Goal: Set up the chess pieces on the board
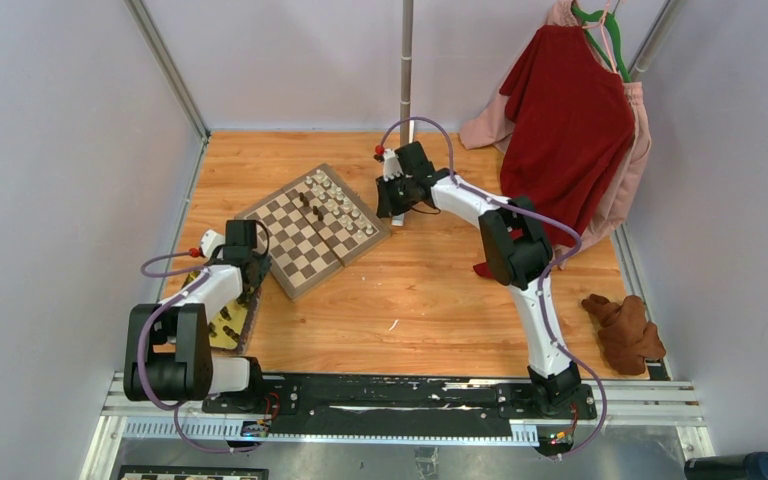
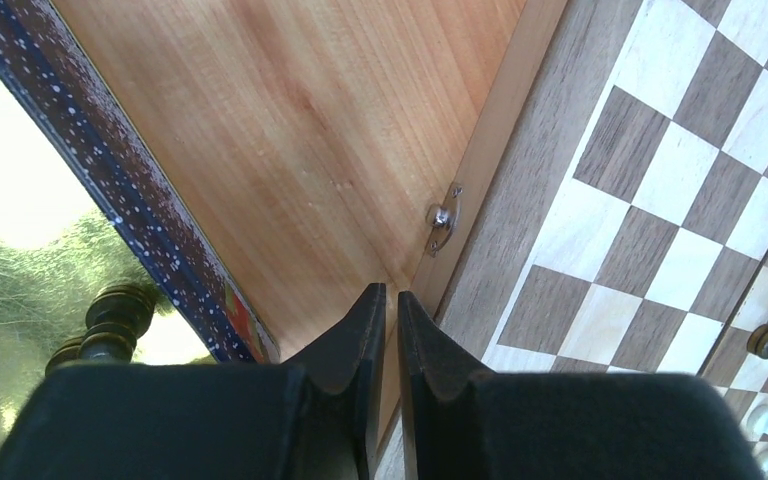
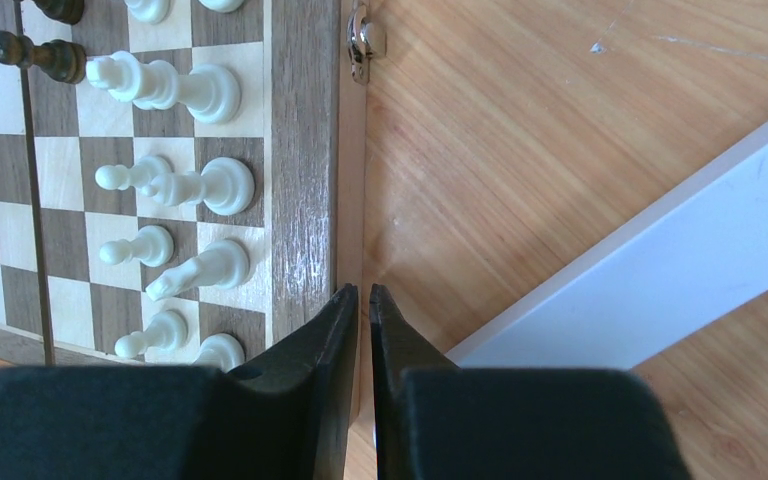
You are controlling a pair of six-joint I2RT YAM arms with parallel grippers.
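The wooden chessboard (image 1: 295, 250) lies at the back left, white pieces (image 3: 215, 90) standing along its right side and a few dark pawns (image 3: 45, 57) near its middle. A yellow-lined box of dark pieces (image 2: 110, 325) sits left of it. My left gripper hangs between box and board, its fingers close together; anything between them is hidden. My right gripper is just beyond the board's right edge, fingertips slightly apart, nothing visible between them.
A white strip (image 3: 640, 250) lies right of the board. Red and pink clothes (image 1: 565, 130) hang at the back right. A brown plush (image 1: 622, 330) sits at the front right. The front middle of the table is bare.
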